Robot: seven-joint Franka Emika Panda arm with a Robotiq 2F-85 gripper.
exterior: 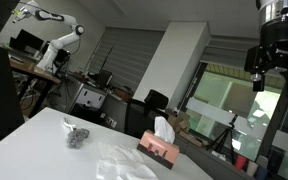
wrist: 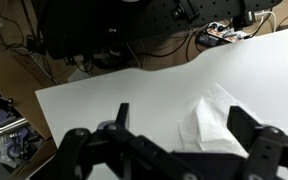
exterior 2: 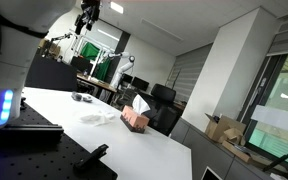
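Note:
A crumpled white tissue or cloth (exterior: 126, 162) lies flat on the white table (exterior: 34, 150); the wrist view shows this white sheet (wrist: 212, 122) below and between the fingers. Behind it stands an orange-pink tissue box (exterior: 158, 149) with white tissue (exterior 2: 140, 103) sticking up from its top. A small grey, crumpled-looking item (exterior: 77, 138) sits at the table's left, too small to name. High above the table, my gripper is open, its two dark fingers wide apart and nothing between them. It touches none of these things.
Cables and dark equipment (wrist: 134, 50) border the table in the wrist view. A black office chair (exterior 2: 164, 108) stands behind the tissue box. Cardboard boxes (exterior 2: 222, 130) are off to the right. Much of the tabletop is bare.

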